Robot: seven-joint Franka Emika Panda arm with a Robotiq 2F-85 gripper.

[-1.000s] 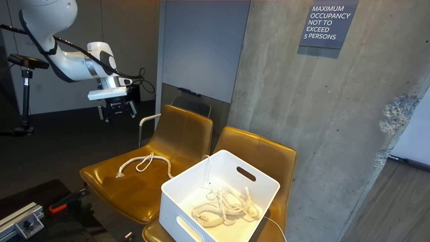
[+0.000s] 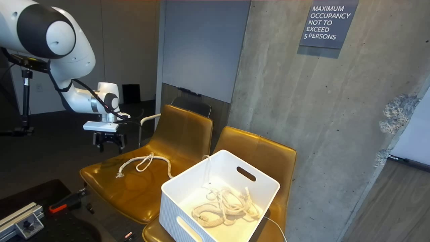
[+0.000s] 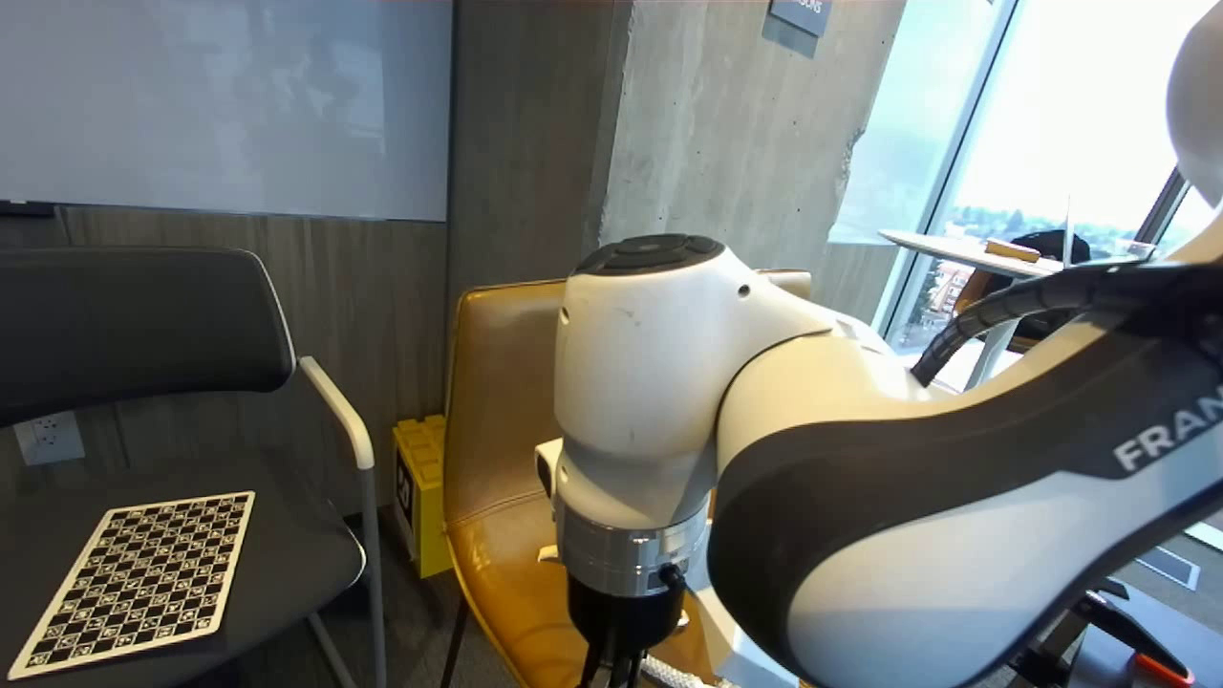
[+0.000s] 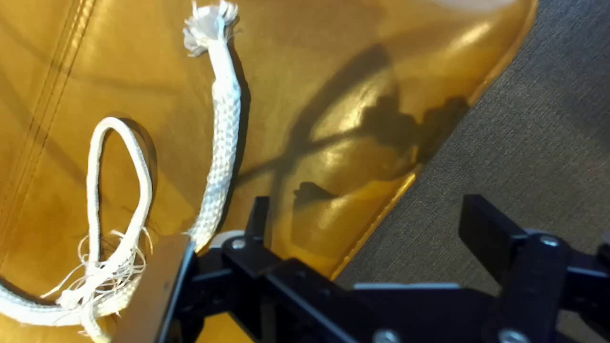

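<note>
A white braided rope [image 2: 138, 160] lies on the seat of the left tan chair [image 2: 117, 191], with a small loop tied in its middle. In the wrist view the rope [image 4: 221, 143] shows a frayed end, and part of it passes out of sight behind the gripper. My gripper [image 2: 109, 148] hangs above the chair's far left edge. In the wrist view the gripper is wide open, nothing between its fingers, its gap over the seat edge and dark floor. The rope lies left of that gap.
On the right chair a white bin [image 2: 225, 165] holds more pale rope [image 2: 225, 207]. A black chair [image 3: 172, 459] bearing a checkered board [image 3: 138, 579] stands nearby. A clamp with a red part [image 2: 58, 208] lies at lower left. The left chair's front seat area is clear.
The arm and gripper have come down toward the chair's left edge, and the gripper now points more nearly straight down. The rope and bin have not moved.
</note>
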